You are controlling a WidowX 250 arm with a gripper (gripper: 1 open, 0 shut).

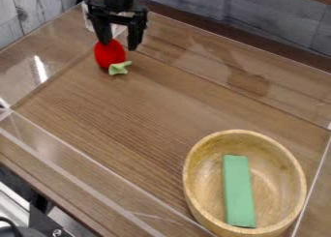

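Observation:
A red, rounded object (108,54) with a small pale green part (118,69) at its lower end lies on the wooden surface at the upper left. My dark gripper (118,36) reaches in from the top edge and is at the upper part of the red object. Whether its fingers are open or closed on it is too small to tell. In the lower right sits a yellow bowl (207,183) with a green bar (238,190) lying in it.
The middle and right of the wooden surface (181,105) are otherwise bare. A grey wall and ledge run along the left and top edges.

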